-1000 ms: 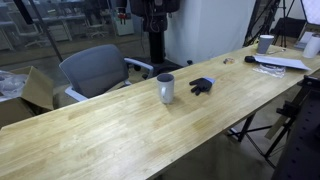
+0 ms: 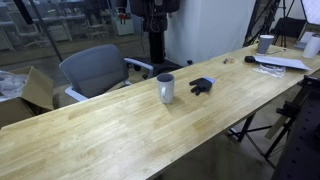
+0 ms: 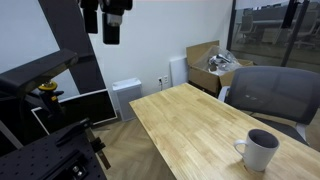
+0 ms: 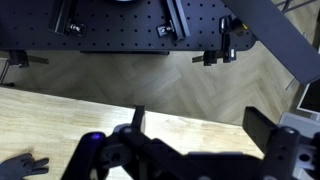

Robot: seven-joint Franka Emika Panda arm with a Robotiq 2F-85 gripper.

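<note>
A white-grey mug [image 2: 166, 90] stands upright on the wooden table in exterior view 1; the mug [image 3: 260, 152] also shows at the lower right of exterior view 2. Right of it lies a dark crumpled item, perhaps a glove [image 2: 202, 86]. High at the upper left of exterior view 2 hangs my gripper [image 3: 96, 40], its two fingers apart with nothing visible between them. It is well away from the mug. From the wrist, the view is down over the floor and a strip of the table, where the dark glove-like item [image 4: 22, 166] appears at lower left.
An office chair [image 2: 97, 70] stands against the table's far side, near a cardboard box [image 3: 208, 62]. Farther along the table are a grey cup [image 2: 265, 44] and papers [image 2: 280, 61]. Much of the wooden tabletop [image 2: 95, 135] is bare.
</note>
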